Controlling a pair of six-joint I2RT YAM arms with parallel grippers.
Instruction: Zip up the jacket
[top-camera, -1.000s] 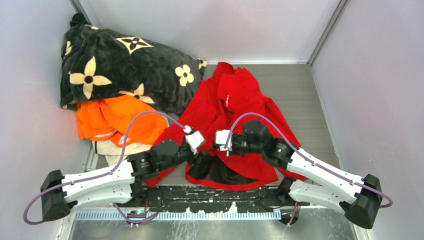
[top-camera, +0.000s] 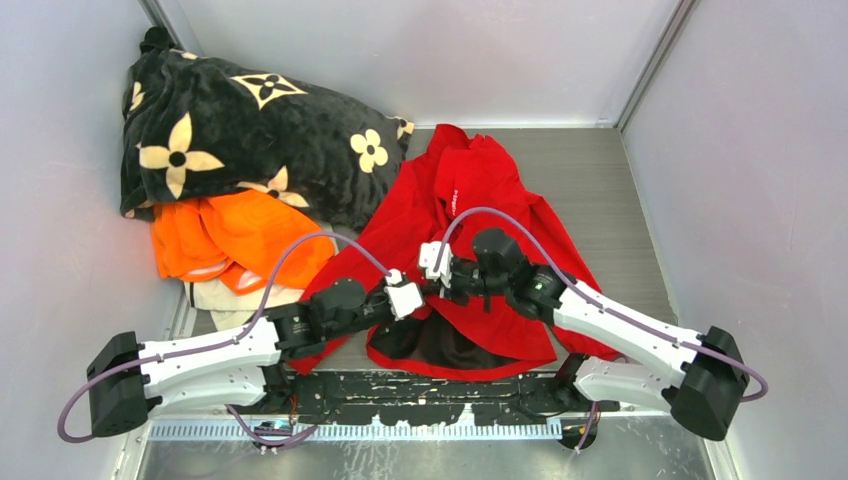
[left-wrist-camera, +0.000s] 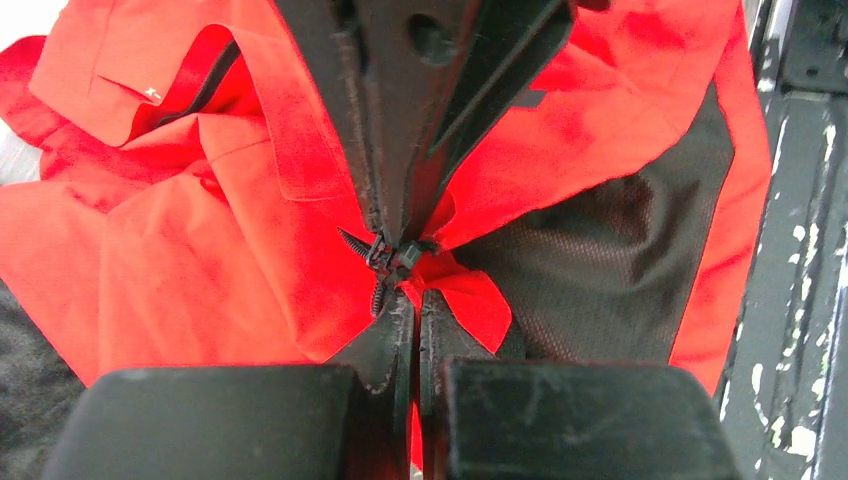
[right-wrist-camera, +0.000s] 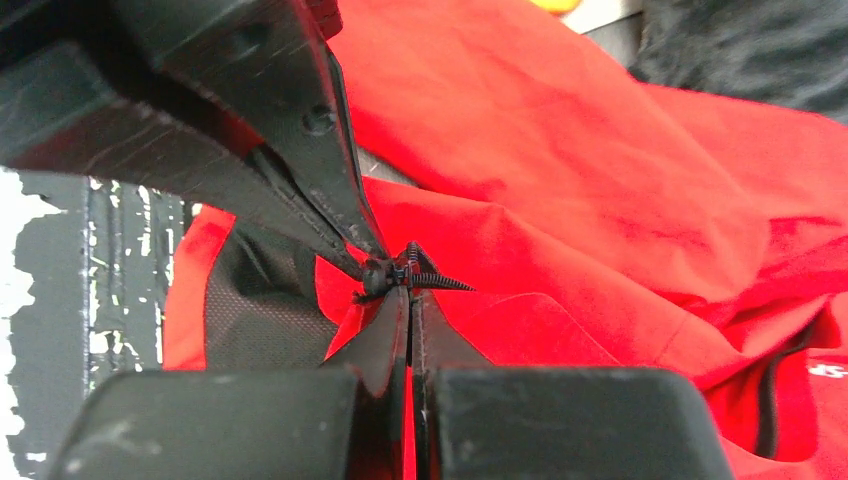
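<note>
The red jacket (top-camera: 470, 180) lies spread with dark mesh lining (left-wrist-camera: 600, 280) showing near the front. My grippers meet at its front hem. In the left wrist view, my left gripper is shut at the red fabric just below the black zipper (left-wrist-camera: 380, 260); whether cloth is pinched is unclear. In the right wrist view, my right gripper is shut on the zipper end (right-wrist-camera: 398, 270), with the other gripper's black body close above it.
A dark patterned plush pillow (top-camera: 220, 130), orange cloth (top-camera: 220, 240) and cream cloth lie at the left. Walls enclose the workspace; bare grey floor (top-camera: 600, 200) shows at the right.
My left gripper has moved right and slightly down toward the zipper. My right arm has shifted, its wrist moving a little up and left in the top view.
</note>
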